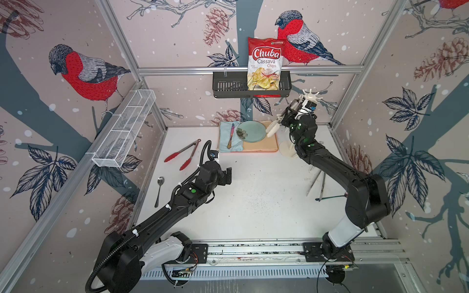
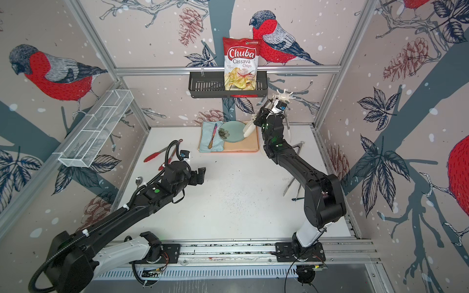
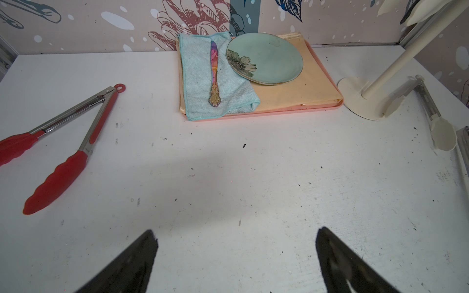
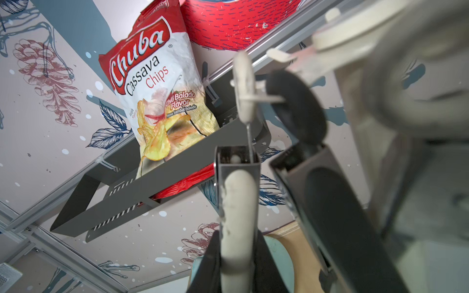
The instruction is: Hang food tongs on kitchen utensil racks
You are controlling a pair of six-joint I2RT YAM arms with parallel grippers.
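Observation:
A cream utensil rack [image 1: 311,96] with a round hooked top stands at the back right. Its pole and round base [image 3: 359,100] show in the left wrist view. High beside it, my right gripper is shut on steel tongs with cream grips [image 4: 238,210]. The tongs' cream loop [image 4: 243,88] is close to a rack hook; whether it is seated cannot be told. Dark-handled tongs [image 4: 337,219] appear just to the right. Red-handled tongs [image 3: 58,180] lie spread on the table at the left. My left gripper hangs open and empty over the table.
A plate [image 3: 273,56], cloth and knife occupy a board at the back. A black shelf [image 1: 229,88] with a chips bag [image 1: 265,63] hangs above, near the right gripper. A spoon [image 1: 159,188] lies at left, several utensils at right. The table's middle is clear.

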